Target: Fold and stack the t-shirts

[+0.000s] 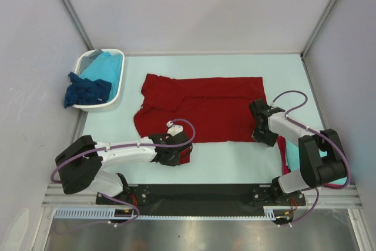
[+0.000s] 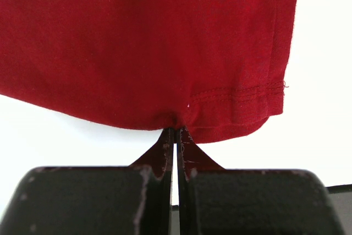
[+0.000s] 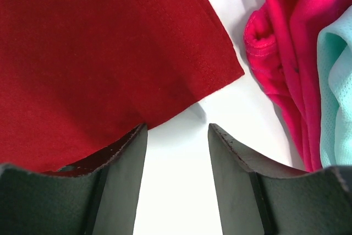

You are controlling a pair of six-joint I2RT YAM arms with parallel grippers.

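Observation:
A dark red t-shirt point(image 1: 217, 113) lies spread across the middle of the table, its upper left part folded over. At its near left side, my left gripper is shut with the shirt's hem pinched at the fingertips, beside a stitched corner. My right gripper stands open at the shirt's near right corner. One of its fingertips point(image 3: 142, 130) meets the red edge, while bare white table shows between the fingers. In the top view the arms cover both contact spots.
A white basket point(image 1: 120, 86) with blue and navy clothes stands at the far left. Right of the shirt lie a crimson cloth point(image 3: 294, 75) and a pale turquoise cloth point(image 3: 335, 97), partly under the right arm. Bare table lies in front of the shirt.

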